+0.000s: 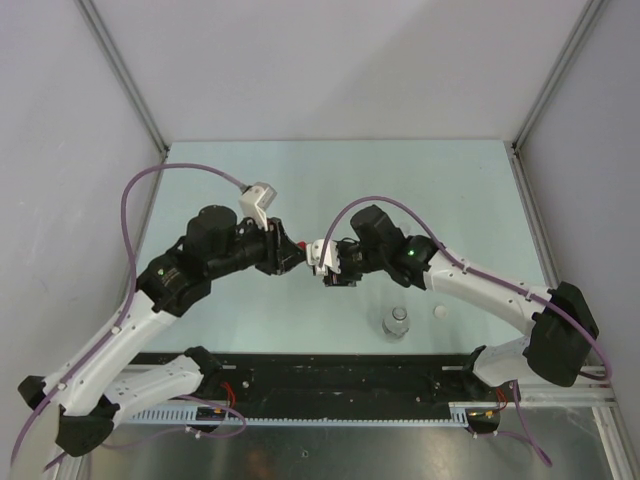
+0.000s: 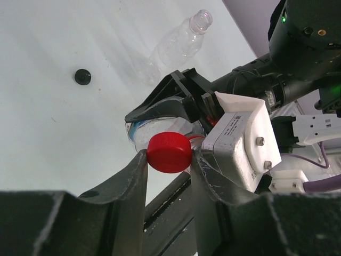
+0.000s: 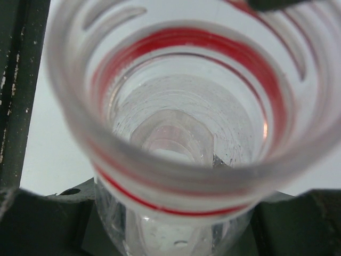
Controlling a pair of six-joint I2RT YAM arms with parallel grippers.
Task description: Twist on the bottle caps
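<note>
My left gripper is shut on a red bottle cap [image 2: 168, 150], seen from the side in the left wrist view. Just beyond the cap, my right gripper [image 1: 330, 260] grips a clear bottle [image 2: 162, 130] lying tilted toward the cap; in the top view the two meet near the middle of the table. The right wrist view looks down into the bottle's open threaded mouth [image 3: 170, 170], with red bands showing through the plastic. Whether cap and mouth touch is hard to tell.
A second clear bottle [image 1: 395, 322] stands on the right front of the white table, with a pale round disc [image 1: 439, 311] beside it. A small black disc [image 2: 82, 77] lies on the table. The back half of the table is mostly clear.
</note>
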